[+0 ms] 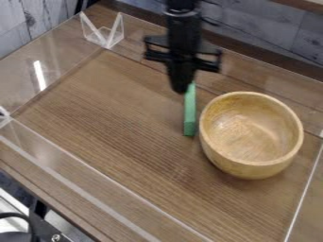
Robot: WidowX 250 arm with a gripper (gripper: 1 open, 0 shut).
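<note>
A green strip-like object [190,111] lies on the wooden table just left of a tan round bowl [248,156]. Above it, toward the back, hangs the black gripper [179,72] on its arm, apart from the green object, with its lower part blurred. It looks shut, with nothing visible between its fingers.
The wooden table [101,151] is largely clear on the left and front. Clear plastic fittings sit at the back left and left edge. A black cable lies at the bottom left corner.
</note>
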